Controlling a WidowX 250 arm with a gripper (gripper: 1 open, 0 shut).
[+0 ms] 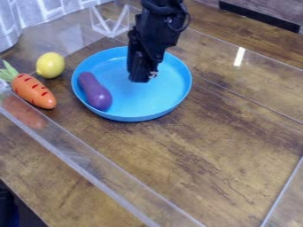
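The dark gripper (144, 64) hangs over the back part of a blue round tray (160, 97), its fingertips low over the tray. Whether its fingers are open or shut is hard to tell. A purple eggplant (96, 91) lies on the left side of the tray.
A yellow lemon (50, 64) and an orange carrot (34, 90) with green top lie left of the tray. A clear plastic edge runs along the lower left. The wooden table (225, 160) is bare to the right and front.
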